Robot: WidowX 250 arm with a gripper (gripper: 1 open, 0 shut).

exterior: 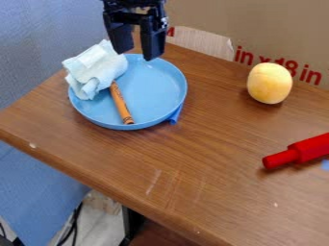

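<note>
My black gripper [137,40] hangs over the back of a blue plate [164,91], its two dark fingers apart with nothing visible between them. On the plate lie a white cloth [94,67], at the back left, and a thin orange-brown stick [121,104] toward the front. A small blue item [175,115] pokes out at the plate's right edge, partly hidden.
A yellow round object [268,84] stands at the back right. A red rolling pin [298,153] lies at the right edge. The wooden table [167,183] is clear in front; its left edge drops off beside blue padding. Cardboard stands behind.
</note>
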